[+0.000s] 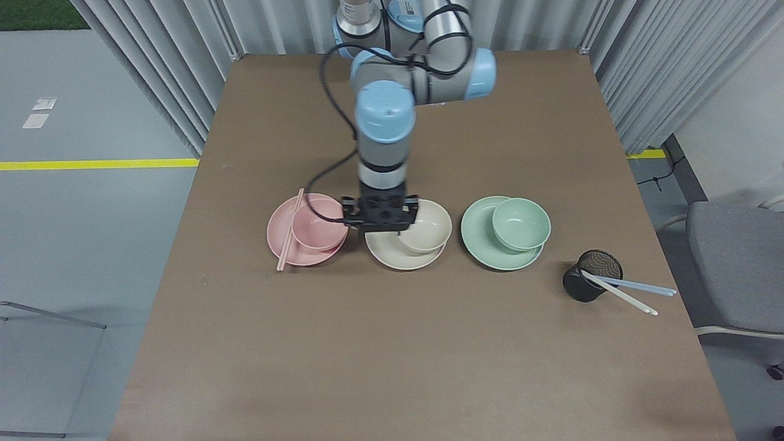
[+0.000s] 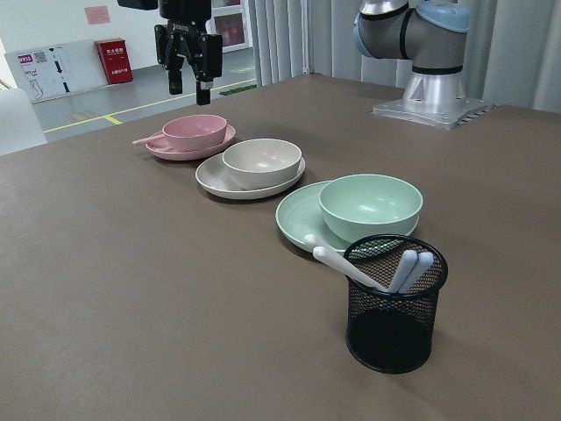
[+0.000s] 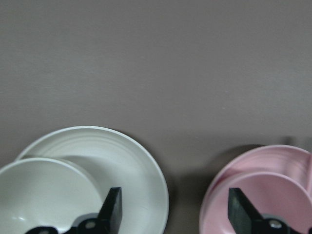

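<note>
My gripper [image 2: 189,92] stands open and empty above the gap between the pink bowl [image 1: 316,228] and the white bowl [image 1: 430,228]. The pink bowl sits on a pink plate [image 1: 279,228], with pink chopsticks [image 1: 283,257] across that plate's left side. The white bowl rests on a white plate [image 1: 389,253], the green bowl [image 1: 522,224] on a green plate [image 1: 481,242]. In the wrist view, the two fingers [image 3: 111,209] hang over the white and pink dishes, apart.
A black mesh cup [image 1: 584,283] at the right holds light blue and white sticks [image 1: 632,297]. The front half of the table [image 1: 404,353] is clear. The arm's base [image 2: 434,110] stands at the back.
</note>
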